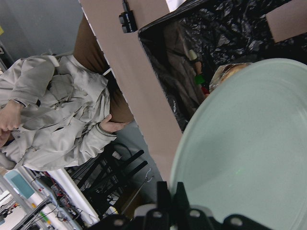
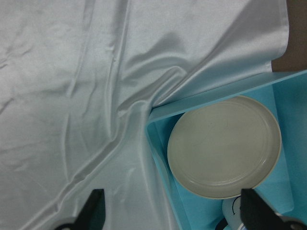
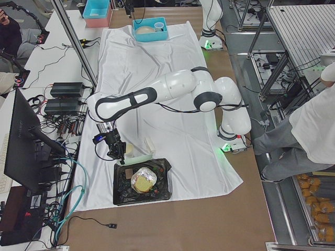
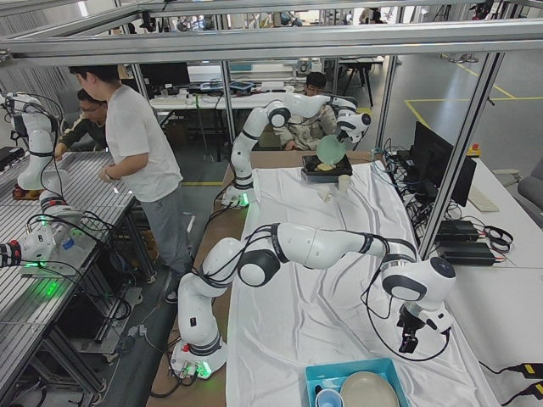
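Observation:
My left gripper (image 3: 121,157) is shut on the rim of a pale green plate (image 1: 240,143), held tilted just behind a black bag-lined bin (image 3: 120,193). In the camera left view a foil container (image 3: 144,178) with yellow food sits in the bin. My right gripper (image 4: 407,339) is open above the cloth beside a blue tub (image 2: 172,191), which holds a beige plate (image 2: 223,143) and a mug (image 2: 232,213).
The white cloth (image 3: 152,63) between the two ends is mostly clear, with a pale cup (image 4: 344,182) and a small light item near the bin. Monitors, cables and frame posts line the sides; people sit or stand nearby.

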